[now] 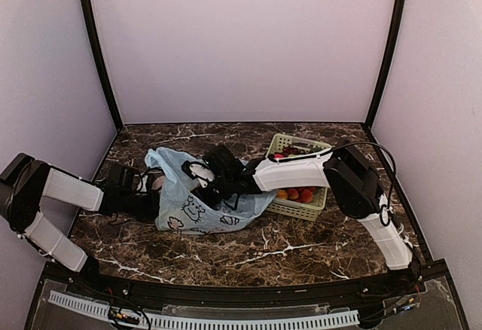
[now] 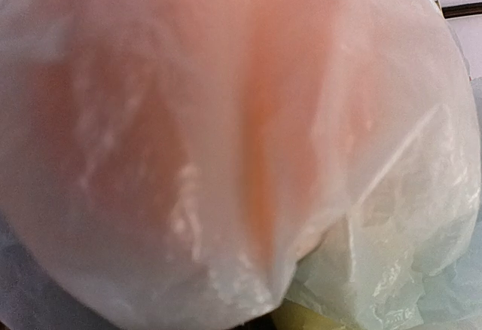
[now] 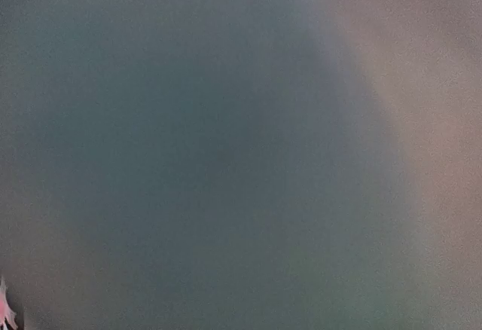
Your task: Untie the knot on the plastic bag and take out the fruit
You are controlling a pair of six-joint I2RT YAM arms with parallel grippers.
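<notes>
The light-blue plastic bag [image 1: 192, 208] with black drawings lies on the marbled table, its mouth open upward. At its left side my left gripper [image 1: 157, 200] is shut against the film; whether film is pinched there cannot be made out. Through the bag's film [image 2: 392, 247] in the left wrist view, orange-pink fruit [image 2: 260, 187] shows blurred and close. My right gripper [image 1: 205, 190] reaches into the bag's mouth, its fingertips hidden by the arm and film, so whether it is open or shut does not show. The right wrist view is only a dark blur.
Right of the bag stands a pale green basket [image 1: 301, 211] holding red and orange fruit [image 1: 305, 195], partly under my right arm [image 1: 294, 173]. The front of the marbled table [image 1: 226, 258] is clear.
</notes>
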